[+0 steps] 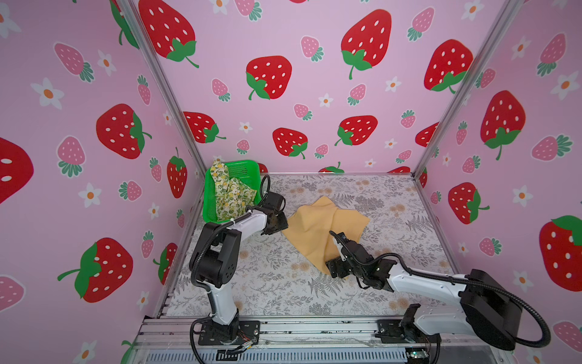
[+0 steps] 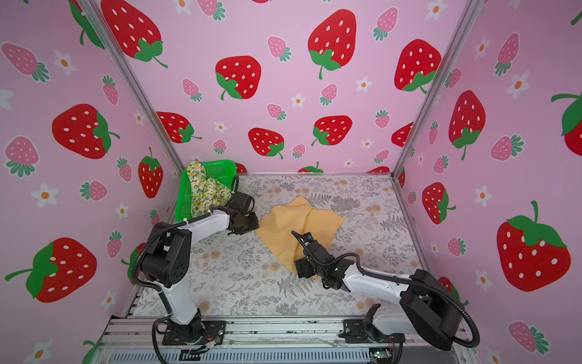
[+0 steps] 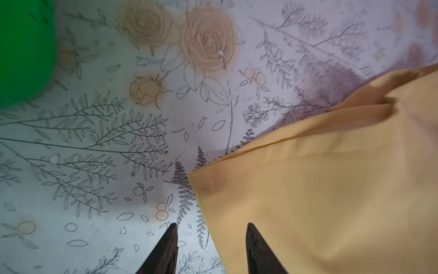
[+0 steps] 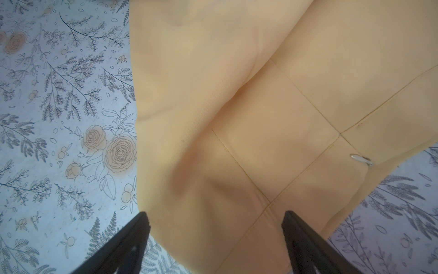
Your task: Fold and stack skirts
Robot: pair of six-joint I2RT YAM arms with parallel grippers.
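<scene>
One yellow-orange skirt (image 1: 312,227) lies on the patterned table, partly folded over itself. In the left wrist view, a corner of the skirt (image 3: 214,182) points toward the basket side. My left gripper is open above that corner's edge, nothing between its fingers. Stitched seams and a small pale tag show on the skirt (image 4: 301,150) in the right wrist view. Over the skirt's near end, my right gripper stands open with cloth beneath the gap. Whether its fingers touch the cloth I cannot tell.
A green basket (image 1: 209,203) at the back left holds floral cloth (image 1: 233,197), close beside my left arm. The table (image 1: 400,209) is bare at the right and at the front left. Pink walls enclose the sides and back.
</scene>
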